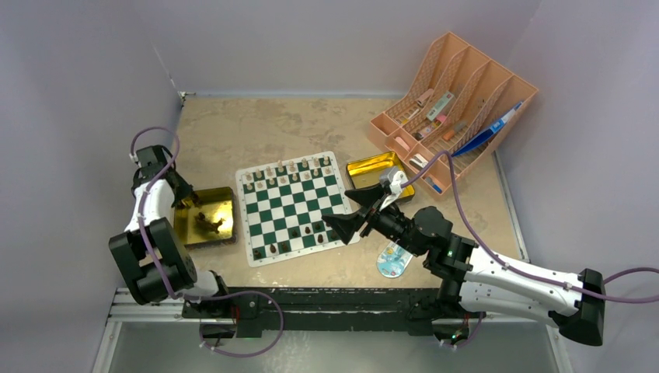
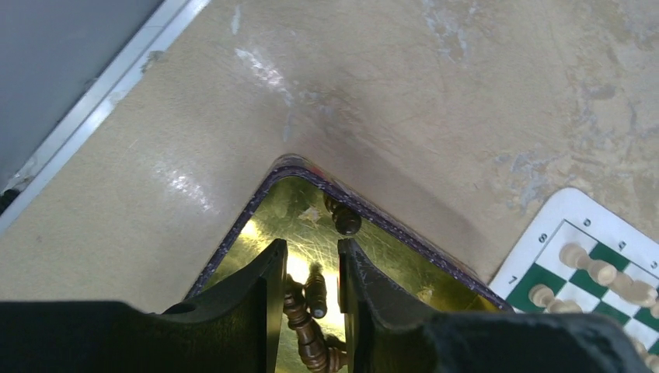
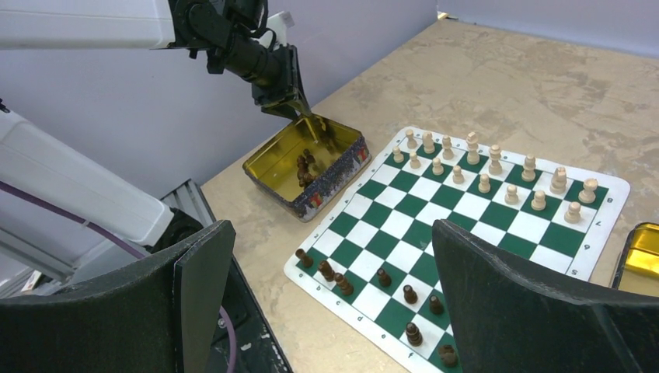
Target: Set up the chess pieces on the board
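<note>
My left gripper stands part open over the left gold tray (image 1: 211,243), with no piece held between its fingers. One dark piece (image 2: 346,221) leans in the tray's corner, just ahead of the fingertips. Other dark pieces (image 2: 312,334) lie in a heap, partly hidden by that gripper. On the green and white board (image 1: 277,203), light pieces (image 3: 495,160) fill two rows at the far side. Several dark pieces (image 3: 410,294) stand along its near side. Above the board's right edge, my right gripper (image 1: 339,207) is open and empty.
A second gold tray (image 1: 365,165) sits right of the board, partly behind the right arm. Farther back is a peach organizer (image 1: 451,101) with stationery. A patterned packet (image 1: 394,260) lies near the front edge. Bare table lies behind the board.
</note>
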